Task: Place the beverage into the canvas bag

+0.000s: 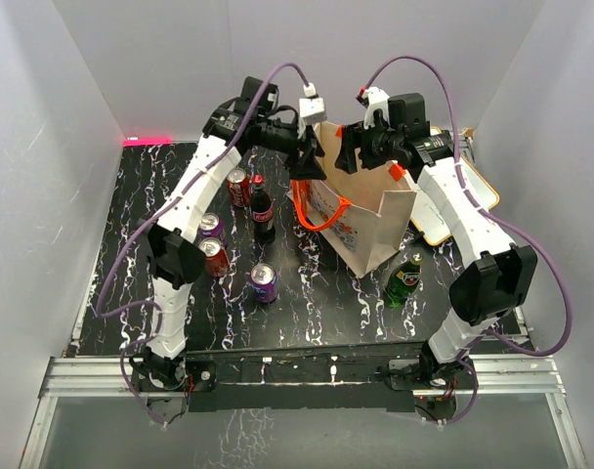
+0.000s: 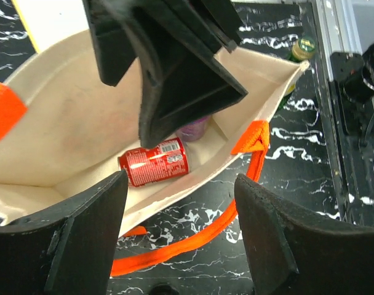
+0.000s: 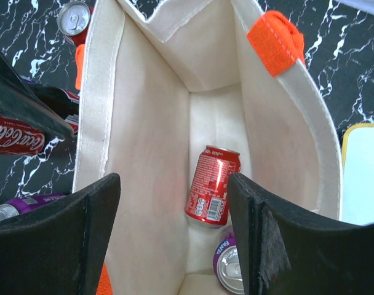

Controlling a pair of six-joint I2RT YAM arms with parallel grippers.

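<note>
The canvas bag [image 1: 365,225] stands open at centre-right of the top view, orange handles on it. Inside, a red can [image 3: 211,184] lies on its side beside a purple can [image 3: 229,261]. My left gripper [image 1: 307,161] is over the bag's left rim, fingers apart, nothing seen between them. My right gripper [image 1: 351,147] is above the bag's opening, also open and empty, looking down into it in the right wrist view.
Left of the bag stand a cola bottle [image 1: 263,215], red cans [image 1: 215,259] and purple cans [image 1: 264,283]. A green bottle [image 1: 403,283] is at the right front; a white board [image 3: 365,172] lies right of the bag.
</note>
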